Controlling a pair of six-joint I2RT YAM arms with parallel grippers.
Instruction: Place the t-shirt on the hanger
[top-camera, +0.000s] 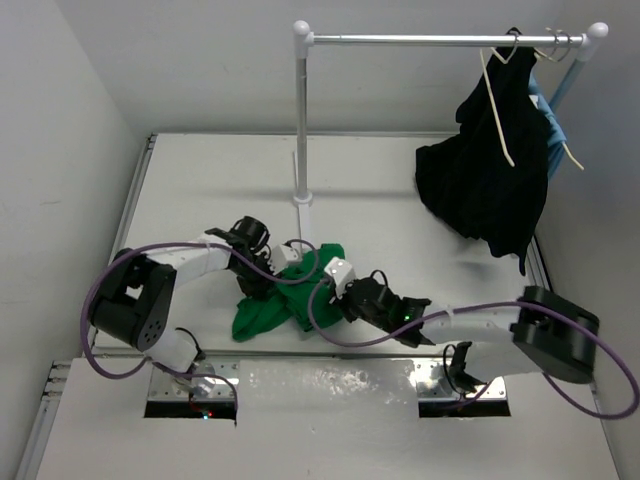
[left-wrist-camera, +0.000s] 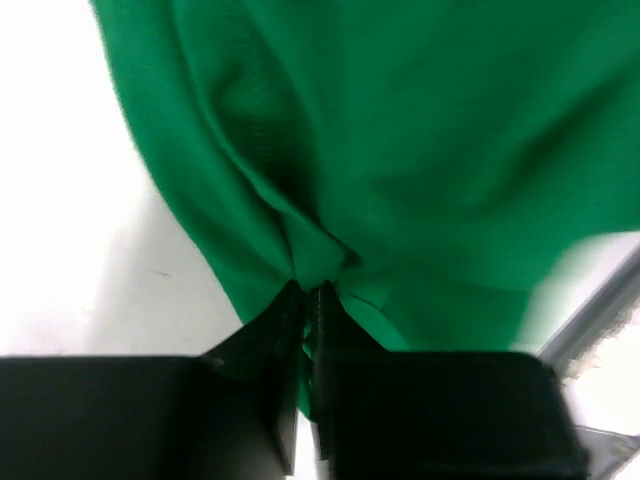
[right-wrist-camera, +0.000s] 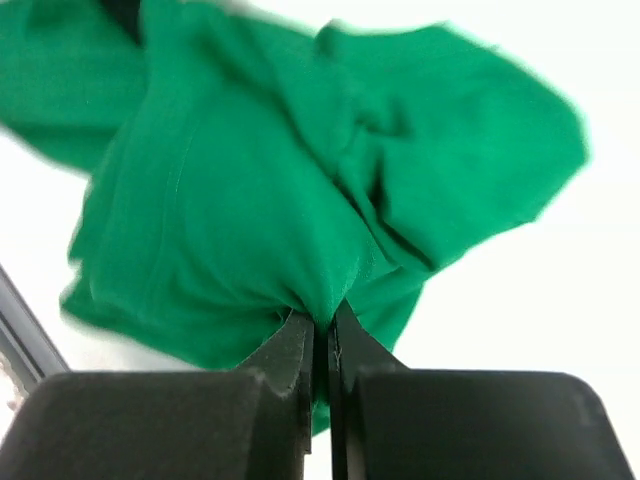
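The green t-shirt (top-camera: 309, 297) lies crumpled near the table's front, between my two arms. In the left wrist view my left gripper is shut on a fold of the green cloth, which bunches at its fingertips. My right gripper is likewise shut on the shirt, with the fabric gathering into its tips. Both arms cover parts of the shirt from above. An empty cream hanger (top-camera: 494, 108) hangs from the rail at the right.
A black garment (top-camera: 485, 160) and a light blue one (top-camera: 553, 125) hang at the rail's right end. The rack's upright post (top-camera: 302, 130) stands behind the shirt. Table space (top-camera: 200, 180) at the back left is free.
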